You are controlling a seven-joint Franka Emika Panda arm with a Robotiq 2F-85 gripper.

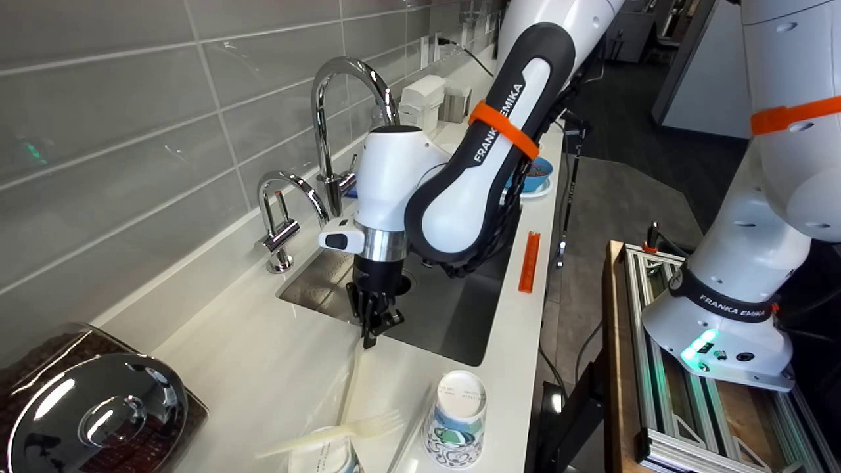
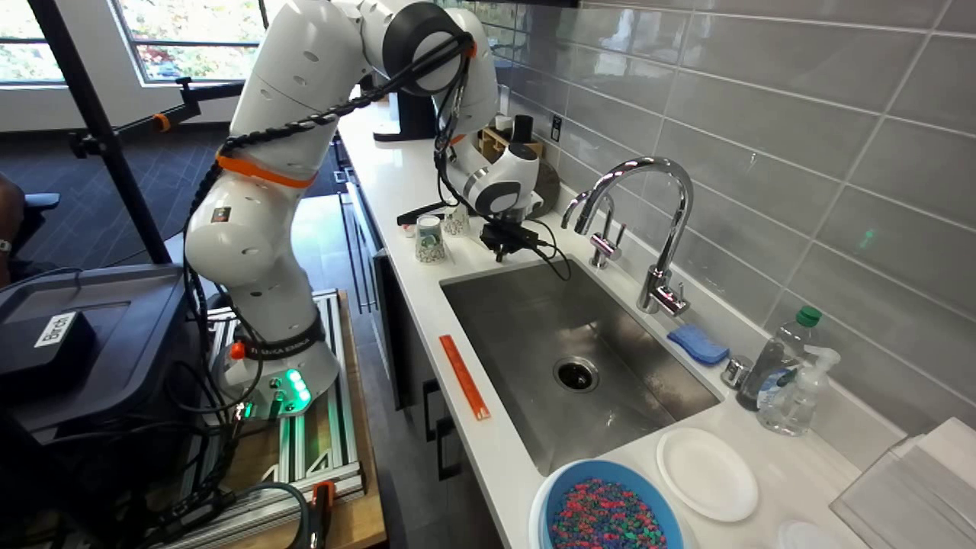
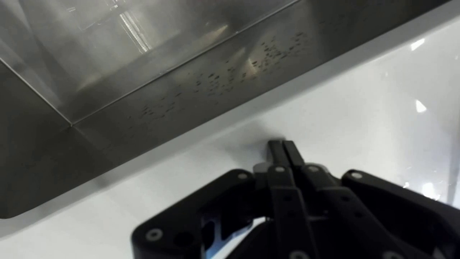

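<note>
My gripper (image 1: 370,340) is shut low over the counter, just off the sink's edge. Its fingertips (image 3: 276,149) are closed on a thin utensil handle. A pale utensil handle (image 1: 349,386) is held in the fingertips, stretching from them toward the camera. An upside-down patterned paper cup (image 1: 454,426) stands apart from the gripper, nearer the counter's front edge. A cream fork (image 1: 347,433) rests across a second cup (image 1: 325,456), which the frame cuts off. No utensil can be made out in the wrist view.
The empty steel sink (image 2: 585,357) lies beside the gripper, with two taps along the wall, one a small tap (image 1: 280,228). A lidded clear container of coffee beans occupies the left counter. An orange strip (image 2: 463,377) lies along the front edge.
</note>
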